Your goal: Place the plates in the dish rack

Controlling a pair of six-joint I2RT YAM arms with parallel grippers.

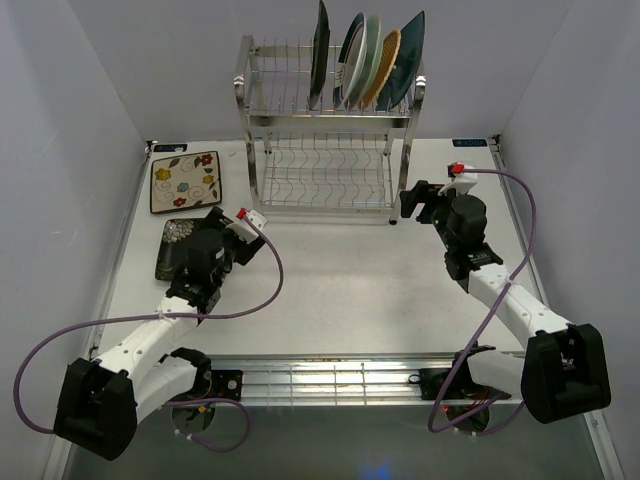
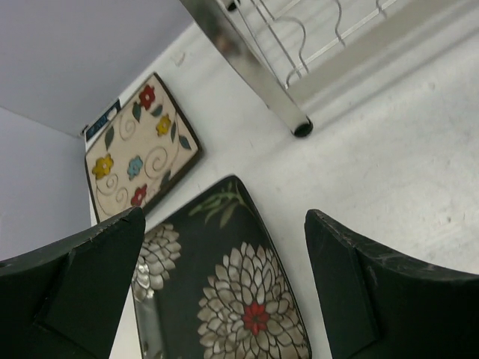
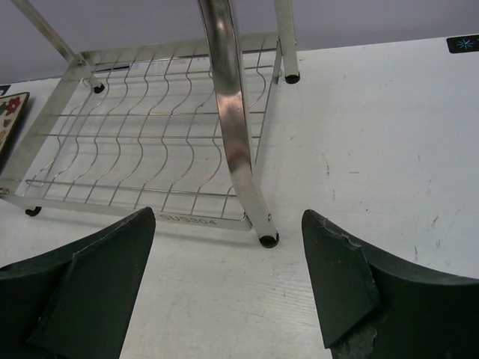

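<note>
A cream square plate (image 1: 185, 182) with flowers lies flat at the back left. In front of it lies a dark square plate (image 2: 251, 299) with a white-petalled flower, partly under the left arm in the top view. My left gripper hangs open above the dark plate, nothing between its fingers. The two-tier steel dish rack (image 1: 325, 125) holds several upright plates (image 1: 370, 60) on the right of its upper tier; its lower tier (image 3: 142, 142) is empty. My right gripper is open and empty, beside the rack's front right leg.
The middle and front of the white table (image 1: 350, 290) are clear, as is the area right of the rack. Walls bound both sides and the back. A purple cable loops from each arm.
</note>
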